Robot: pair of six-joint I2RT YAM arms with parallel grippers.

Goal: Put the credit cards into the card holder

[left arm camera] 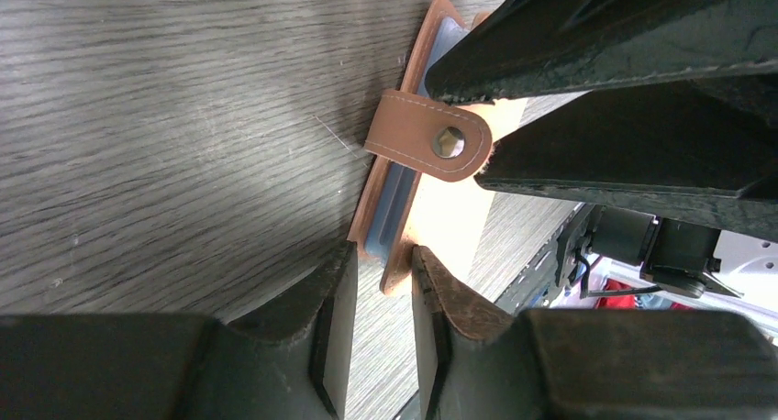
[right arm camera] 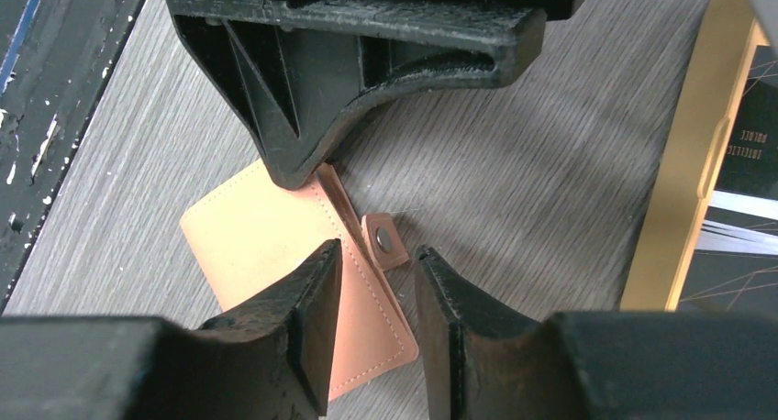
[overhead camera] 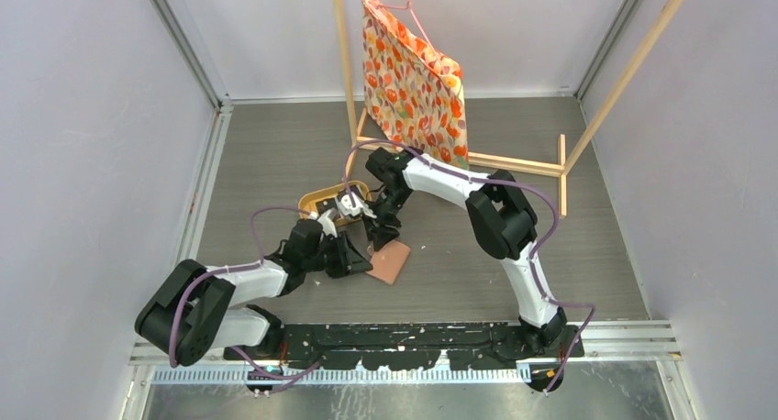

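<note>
The tan leather card holder (overhead camera: 392, 266) lies on the floor with both grippers at it. In the left wrist view its strap with a metal snap (left arm camera: 413, 127) crosses blue-grey inner layers, and my left gripper is part open at its lower edge. The fingers of my right gripper reach over the strap from the upper right. In the right wrist view my right gripper is part open above the holder (right arm camera: 266, 237), either side of its strap end, with the left gripper at the holder's corner.
A yellow tray (right arm camera: 688, 136) with black and white card-like items lies behind the holder. An orange patterned cloth (overhead camera: 413, 81) hangs on a wooden frame at the back. Bare floor lies around the right and front.
</note>
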